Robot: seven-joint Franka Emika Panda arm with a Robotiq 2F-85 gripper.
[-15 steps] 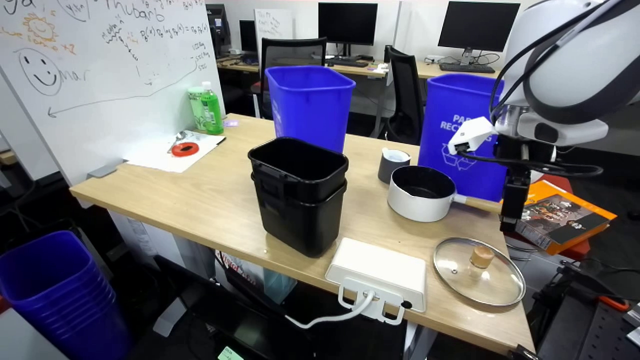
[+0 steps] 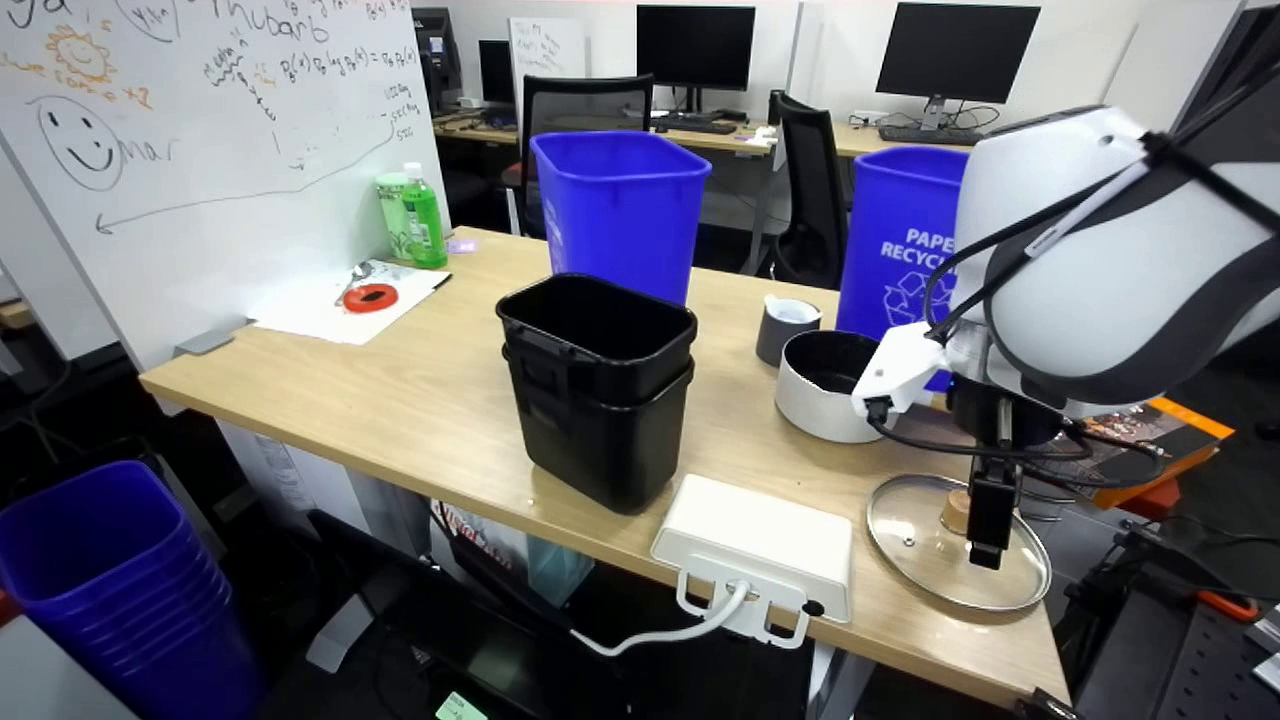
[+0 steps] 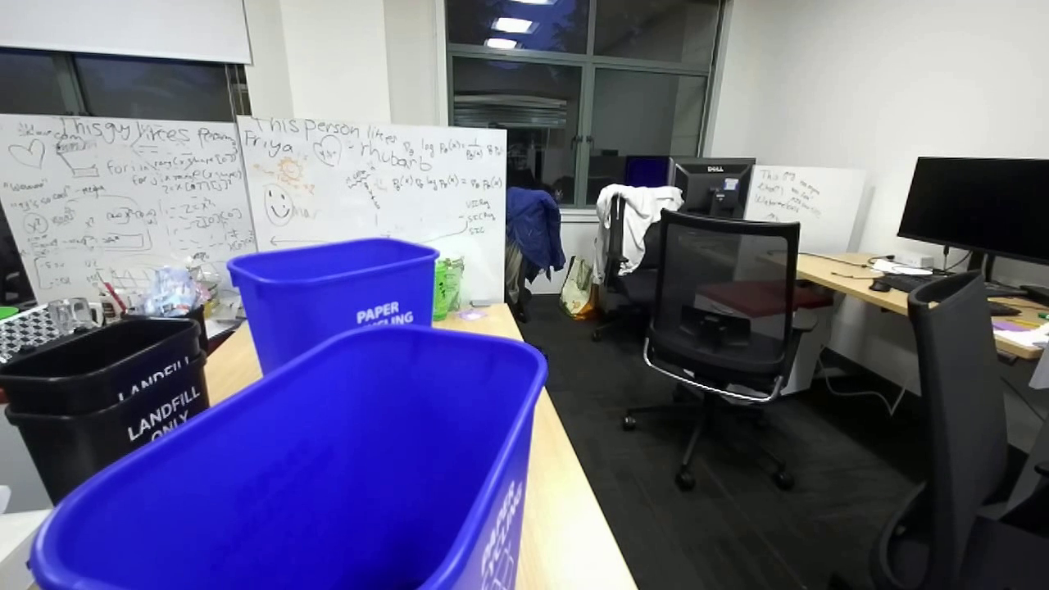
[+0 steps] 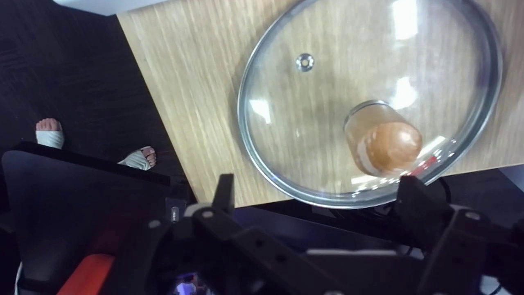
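Observation:
A round glass lid with a metal rim lies flat near the right end of the table. Its wooden knob stands up from the glass, partly behind a black finger in exterior view 1. My gripper is open, its fingers wide apart and nothing held between them. In the wrist view the knob is beyond the fingertips and closer to the right finger. Whether any finger touches the lid I cannot tell. The white pot stands behind the lid, its handle hidden by the arm.
Two black bins, nested, stand mid-table, with a white box at the front edge. Blue recycling bins line the back, and a grey cup is near the pot. Table's left half is mostly clear.
The arm has come lower and nearer the front, moving leftward in exterior view 1. Its fingers went from behind the lid to over it beside the knob. Lid and pot have stayed put.

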